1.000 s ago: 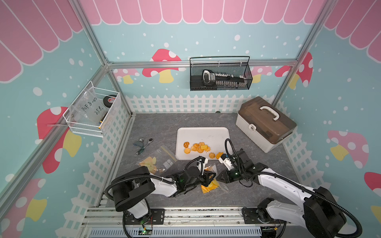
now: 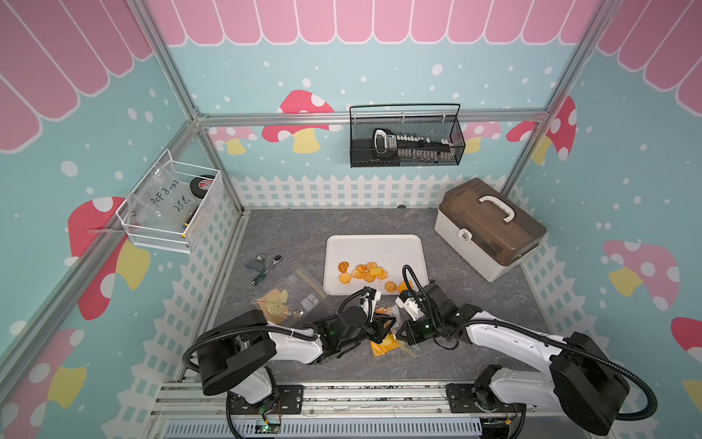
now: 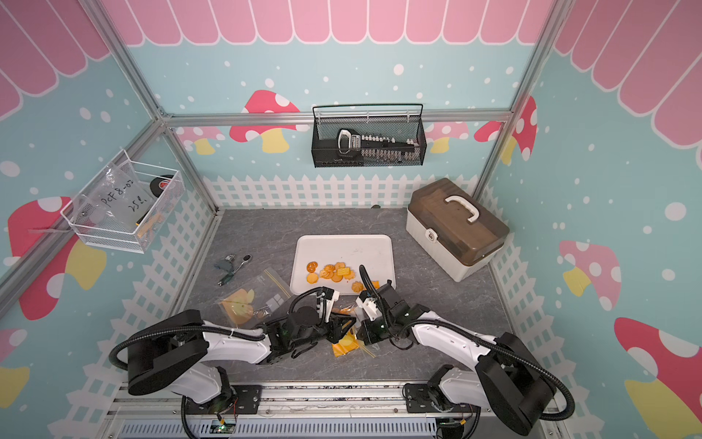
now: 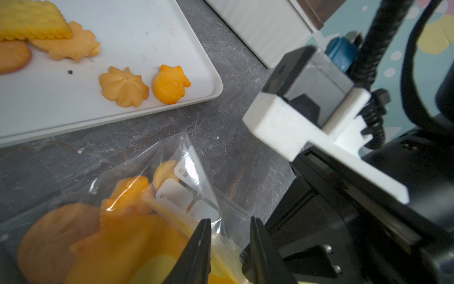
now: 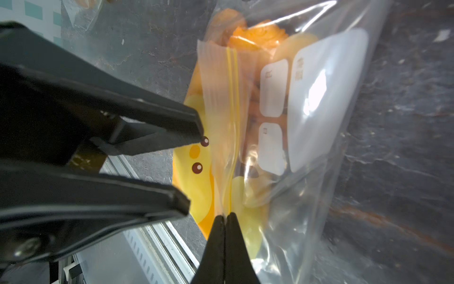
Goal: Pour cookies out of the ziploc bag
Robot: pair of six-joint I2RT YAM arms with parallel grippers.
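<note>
The clear ziploc bag (image 5: 302, 189), with cookies, white labels and a yellow duck-face panel, lies in front of the tray. In the left wrist view my left gripper has bag film between its spaced fingertips and appears shut on it. My right gripper is shut, its fingertips together where the pale zip strip (image 5: 220, 113) narrows into them, seemingly pinching that thin edge. Several loose cookies (image 2: 362, 271) sit on the white tray (image 2: 395, 248); a flower-shaped cookie (image 4: 124, 86) is near its front edge. The arms partly cover the bag from above.
Another clear bag (image 2: 303, 286) lies left of the tray, near a spoon-like tool (image 2: 267, 269). A brown-lidded box (image 2: 491, 223) stands at the back right. Both arms crowd the front middle; bare table (image 2: 285, 230) shows at the back left.
My right gripper has moved left, closer to my left gripper, and now meets the bag's zip edge. The left arm's rear part has shifted slightly left. The tray has stayed put.
</note>
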